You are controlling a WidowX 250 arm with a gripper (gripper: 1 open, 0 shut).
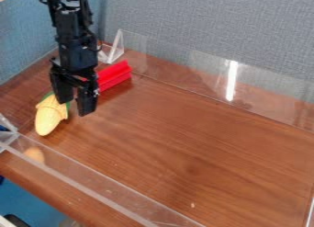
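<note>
My black gripper [72, 95] is low over the left part of the wooden table, open, with its fingers at the upper end of a yellow corn toy [50, 120]. Part of the corn's green top is hidden behind the fingers. A red block [113, 74] lies just behind and to the right of the gripper, partly covered by it.
Clear plastic walls [135, 199] edge the wooden table [203, 143]. A clear plastic triangular bracket [114, 42] stands at the back left corner. The corn's reflection [33, 155] is at the front left. The middle and right of the table are free.
</note>
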